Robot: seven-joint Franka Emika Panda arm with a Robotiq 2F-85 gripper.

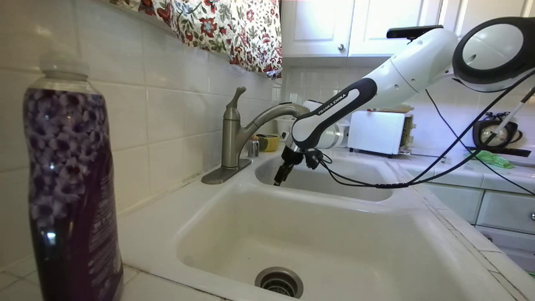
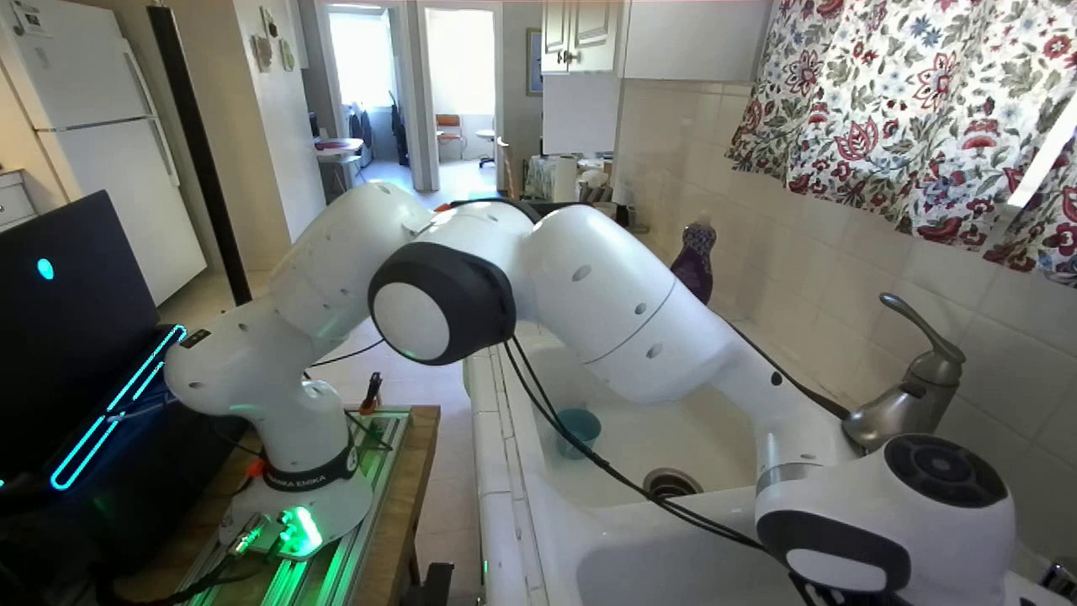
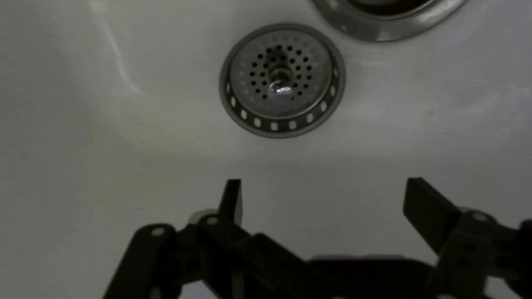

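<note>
A round metal sink strainer (image 3: 282, 79) with a perforated basket and centre knob lies on the white basin floor in the wrist view. It sits beside the metal drain ring (image 3: 384, 27), not in its opening. My gripper is open, fingers spread wide, with nothing between them. In the picture, the strainer appears above the gap between the fingertips. Exterior view 1 has the gripper (image 1: 278, 176) pointing down at the far basin, close to the divider and right of the faucet (image 1: 231, 135). In exterior view 2 the bottom edge of the picture cuts off most of the gripper.
A blue-green cup (image 2: 577, 433) stands in the other basin, near its drain (image 2: 672, 483). The divider (image 1: 321, 198) separates the two basins. A purple bottle (image 1: 72, 190) stands on the counter. Cables hang from the arm over the sink.
</note>
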